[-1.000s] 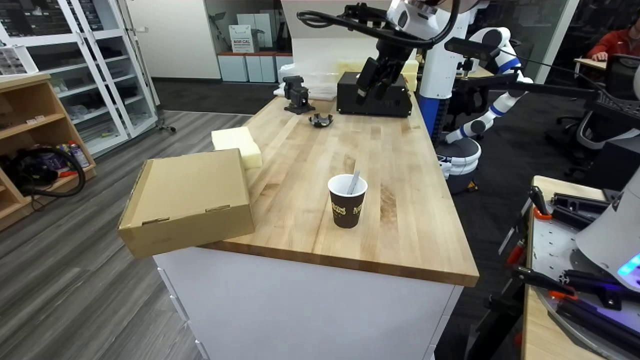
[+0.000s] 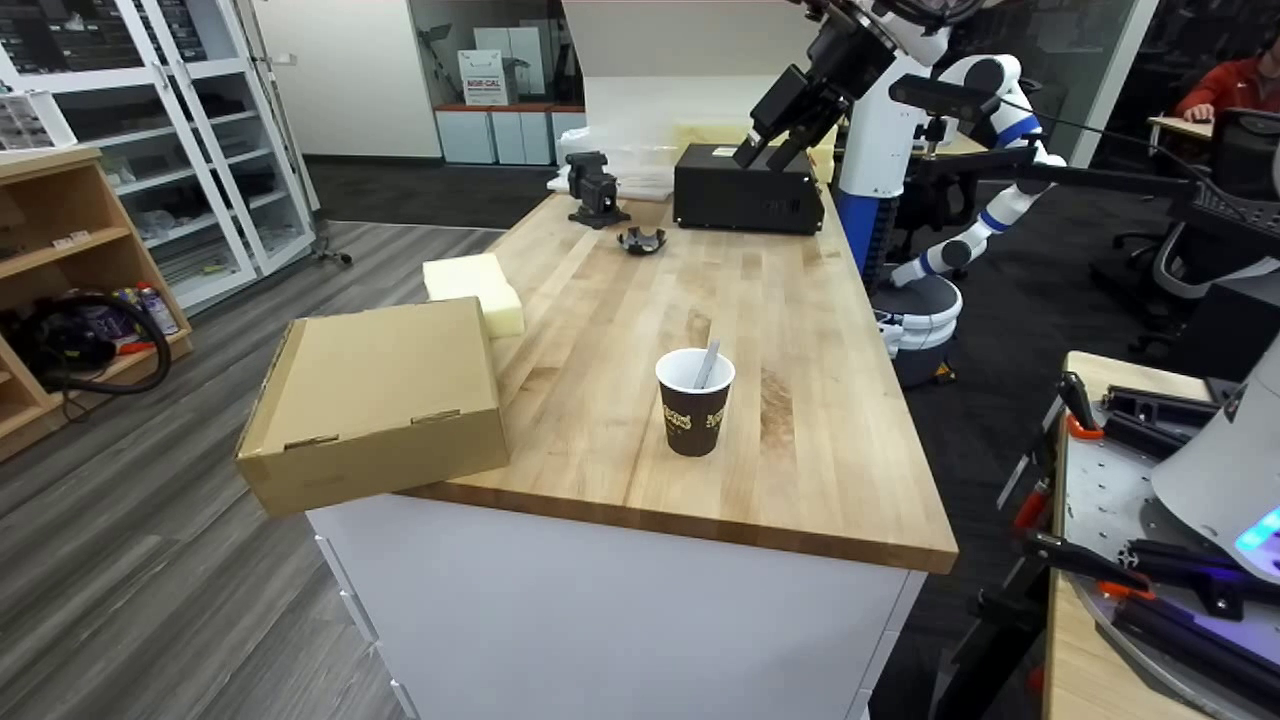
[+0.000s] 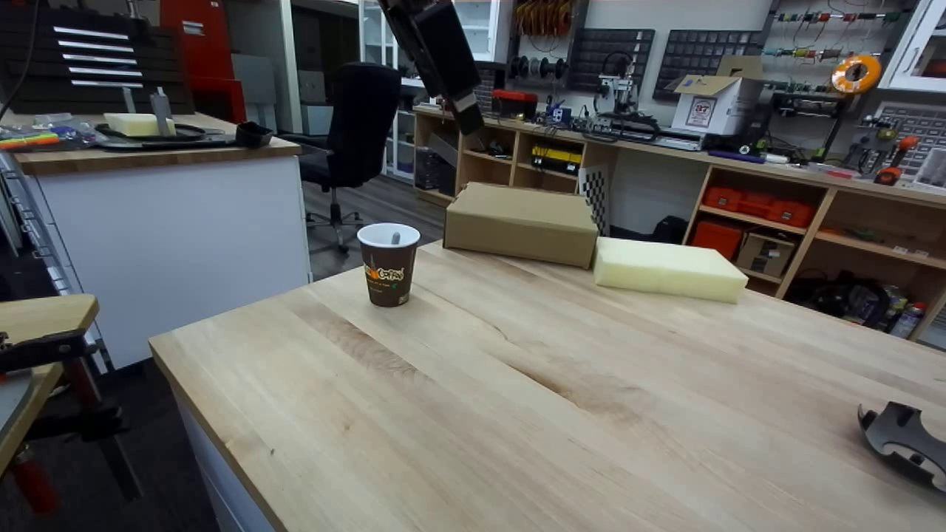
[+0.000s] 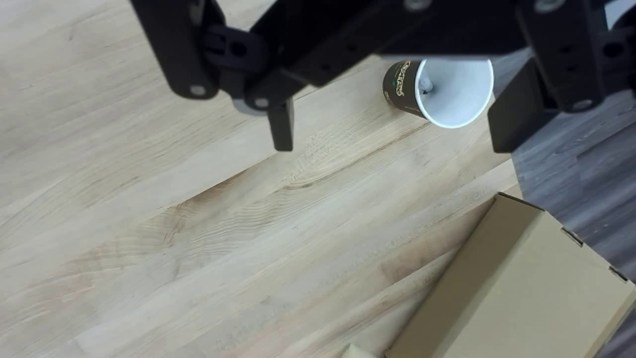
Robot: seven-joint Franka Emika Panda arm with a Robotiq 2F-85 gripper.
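A dark brown paper cup (image 2: pixel 693 416) with a white rim stands upright on the wooden table. Inside it leans a grey stick-like object (image 2: pixel 708 364), its upper end above the rim. My gripper (image 2: pixel 762 158) hangs high over the table, well apart from the cup. In the wrist view, the gripper is open, its finger pads (image 4: pixel 281 126) wide apart and empty. The cup (image 4: pixel 403 89) appears beyond the fingers there, nearer the right finger. Exterior view 2 also shows the upright cup (image 3: pixel 388 276), with part of the gripper (image 3: pixel 470 123) above and nearer the camera.
A closed cardboard box (image 2: pixel 378 390) overhangs the table's left edge. Behind it lies a pale yellow foam block (image 2: pixel 477 292). Farther back are a small black curved part (image 2: pixel 642 240), a black stand (image 2: pixel 595 190) and a black case (image 2: pixel 750 198). Much of the tabletop (image 2: pixel 828 468) is bare.
In exterior view 1, my arm has swung and turned, and the gripper has shifted slightly right and upward. The cup, box and foam block stay where they were.
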